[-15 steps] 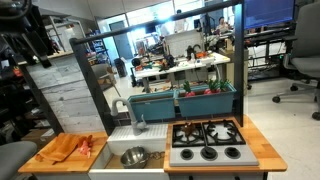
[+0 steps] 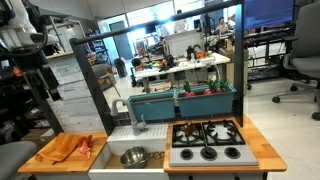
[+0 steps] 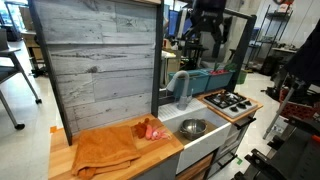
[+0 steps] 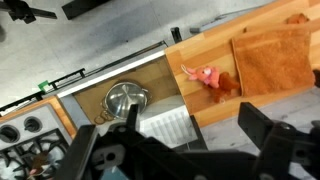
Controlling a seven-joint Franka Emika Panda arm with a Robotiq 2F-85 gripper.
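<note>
My gripper is open and empty, its dark fingers spread wide along the bottom of the wrist view. In exterior view 2 the gripper [image 3: 203,48] hangs in the air above the sink area, clear of the counter. A metal pot [image 4: 125,100] sits in the sink; exterior view 1 shows the same pot [image 2: 134,157]. On the wooden counter lie a pink toy-like item [image 4: 208,75] and a reddish-brown item [image 4: 228,86] beside it. Close by, an orange cloth [image 3: 105,149] is spread flat.
A stove [image 2: 209,142] with a small brown item on it stands right of the sink. The faucet [image 3: 178,84] rises behind the basin. Blue bins [image 2: 205,104] line the back, with dark frame posts [image 2: 238,65] and a grey plank wall [image 3: 110,60] around.
The open gripper has come down in exterior view 1 and shifted slightly right. The pot, cloth and counter items have stayed where they were.
</note>
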